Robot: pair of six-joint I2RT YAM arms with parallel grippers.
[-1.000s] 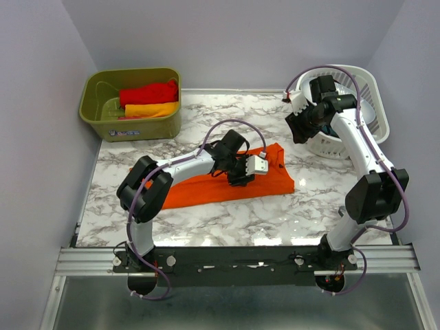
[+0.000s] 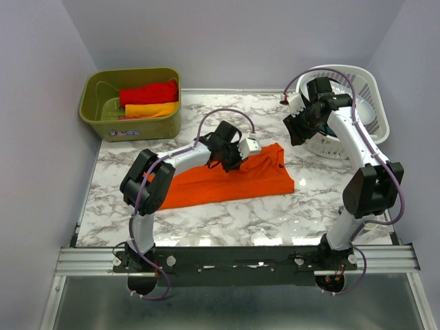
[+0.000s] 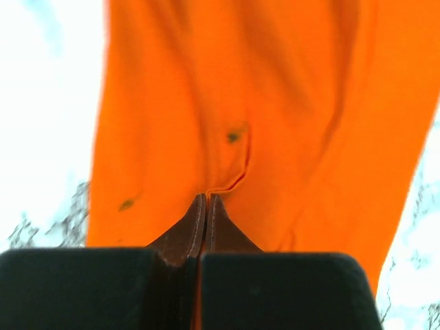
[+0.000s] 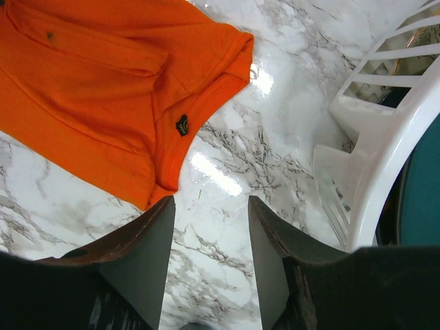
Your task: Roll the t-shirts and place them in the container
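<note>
An orange t-shirt (image 2: 218,185) lies as a long flat strip across the middle of the marble table, its right end slightly bunched and turned toward the back. Over its middle, my left gripper (image 2: 232,166) points down. In the left wrist view the tips of the left gripper meet against the orange cloth (image 3: 275,165), right at a small fold; whether any fabric is pinched cannot be made out. My right gripper stands open and empty, above bare marble between the shirt's right end (image 4: 182,124) and the white basket (image 4: 392,137).
At the back left, an olive bin (image 2: 130,130) holds a red roll (image 2: 148,95) and a yellow roll (image 2: 151,110). The white basket (image 2: 378,124) at the back right has dishes inside. Marble in front of the shirt is clear.
The left gripper has shifted left along the shirt, after moving slightly right earlier. The shirt keeps its overall layout. The right arm has barely moved.
</note>
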